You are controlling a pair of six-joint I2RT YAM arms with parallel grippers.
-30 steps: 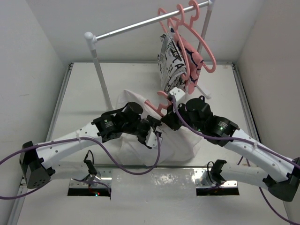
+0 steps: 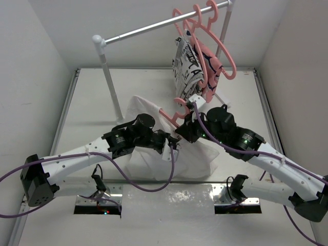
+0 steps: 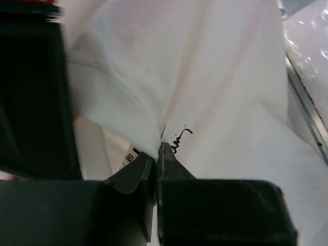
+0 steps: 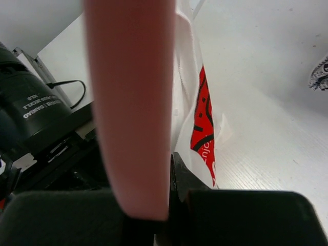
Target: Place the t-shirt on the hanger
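Observation:
The white t shirt [image 2: 146,164] lies spread on the table beneath both arms. Its raised edge surrounds one arm of the pink hanger [image 2: 169,117], whose hook stands up just left of my right gripper [image 2: 180,133]. My right gripper is shut on the hanger; in the right wrist view the blurred pink bar [image 4: 133,102] runs down into its fingers. Close beside it, my left gripper [image 2: 175,139] is shut on the t shirt. A fold of white cloth [image 3: 120,97] leads to its fingertips in the left wrist view. The hanger's far shoulder is hidden.
A rack with a white rail [image 2: 148,29] stands across the back. Toward its right end hang a black-and-white garment [image 2: 187,66] and a pink patterned one [image 2: 210,64] on pink hangers. The table is clear at the back left. Both grippers nearly touch.
My left gripper has shifted slightly over the last second, staying near the hanger. The right gripper and the hanger have moved only slightly, and the cloth's upper left edge has risen a little.

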